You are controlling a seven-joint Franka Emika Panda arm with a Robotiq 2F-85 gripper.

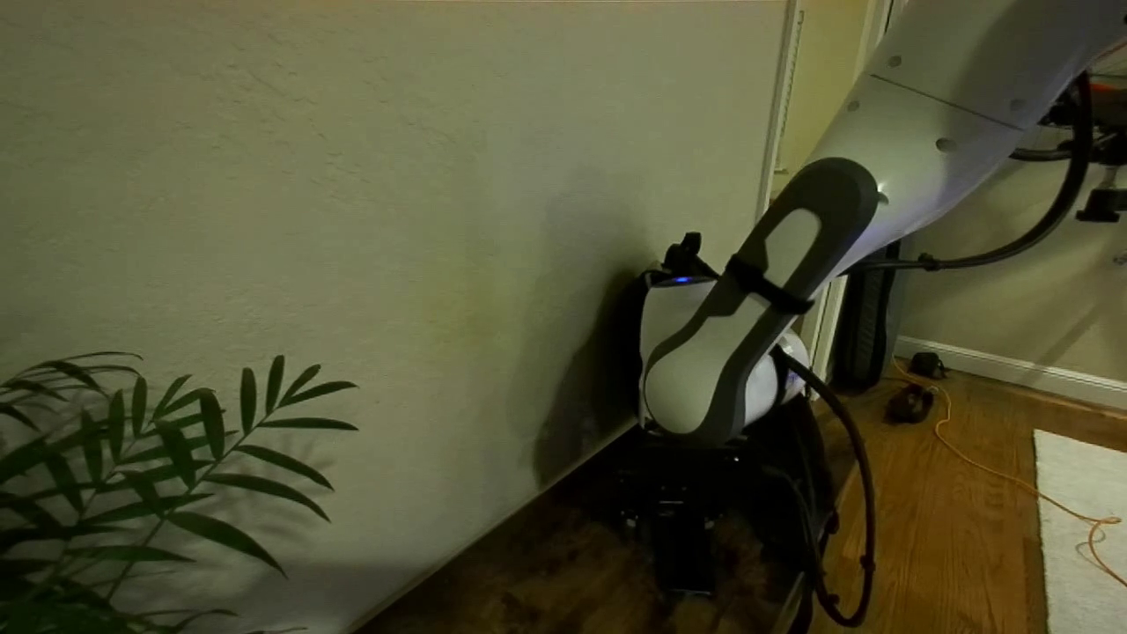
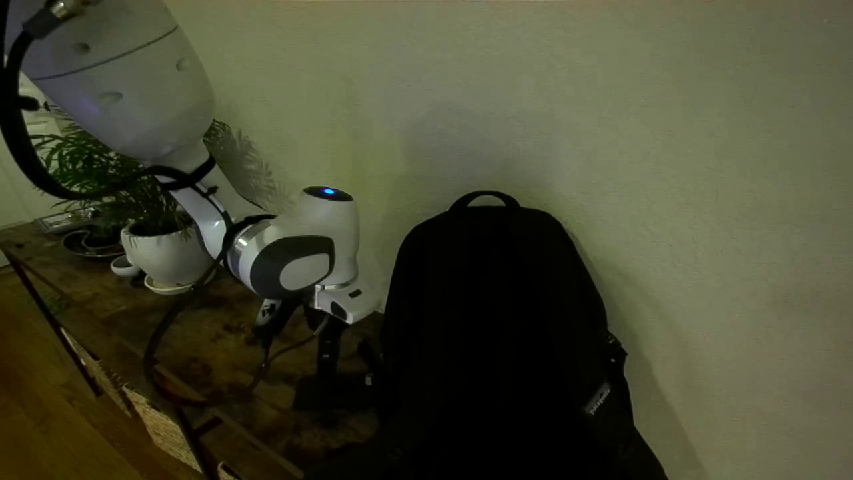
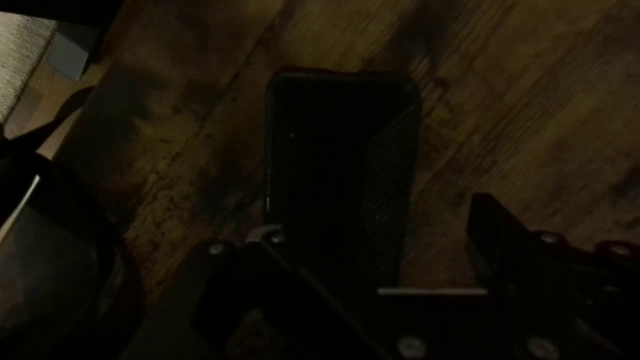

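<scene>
In the wrist view a black phone-like slab with rounded corners lies on the dark wooden tabletop. My open gripper spans its near part, one dark finger over the slab's left edge and the other standing clear to its right. Nothing is gripped. Poor light hides the slab's near end and how high the fingers are above it. In exterior view 1 a dark slab shows below the arm's end; the fingers there blend into shadow.
A large black backpack leans on the wall right beside the gripper. Farther along the table stands a white plant pot with a leafy plant. A black cable loops from the arm. Bare tabletop lies between pot and gripper.
</scene>
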